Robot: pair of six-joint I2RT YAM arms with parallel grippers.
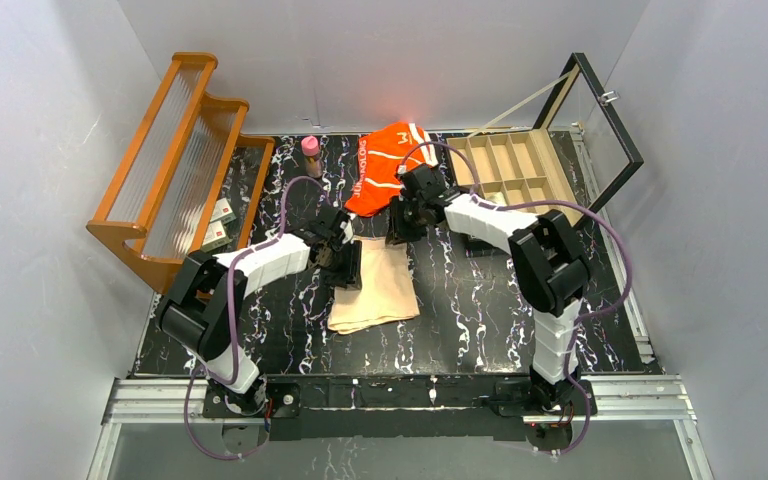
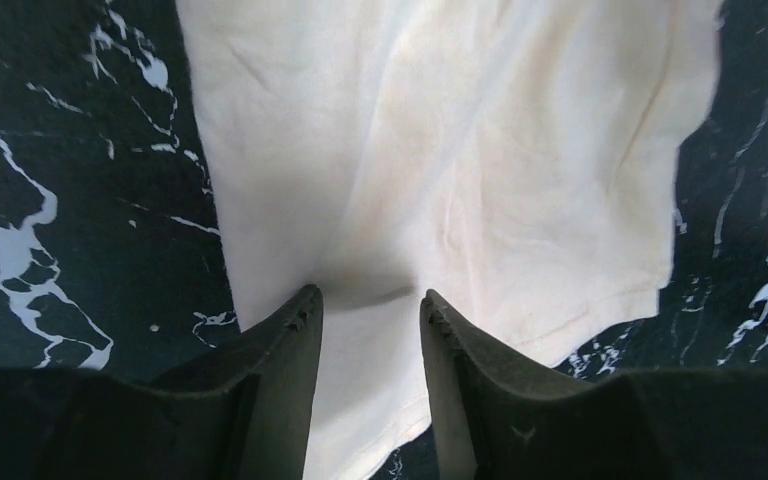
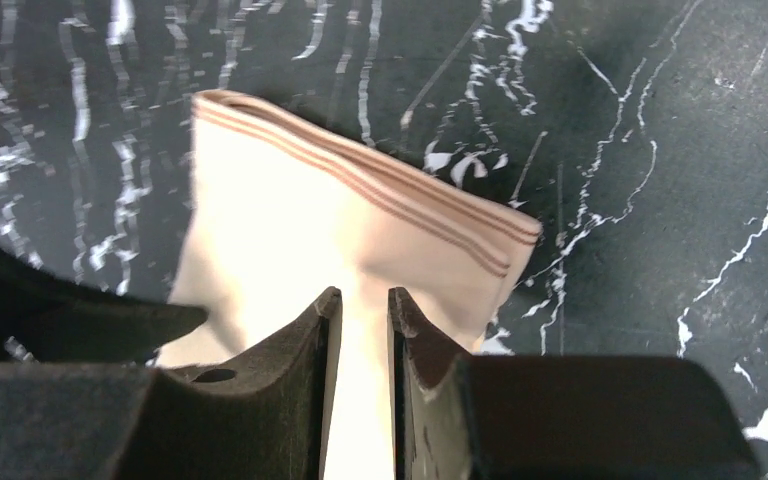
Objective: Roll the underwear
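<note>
The underwear [image 1: 385,290] is a flat, folded piece of peach cloth on the dark marble table, its striped waistband [image 3: 400,190] towards the back. At its left side, my left gripper [image 1: 353,284] is low on the fabric; the left wrist view shows a pinched crease of cloth between its fingers. At the waistband end, my right gripper [image 1: 394,240] is closed to a narrow gap with cloth between its fingers. The arms cover part of the cloth's upper and left areas in the top view.
Behind the cloth lies an orange bag [image 1: 388,160]. A pink-capped bottle [image 1: 311,155] stands near the back wall, a wooden rack [image 1: 175,160] at left, and an open compartment box [image 1: 510,165] at right. Bare table lies right of the cloth.
</note>
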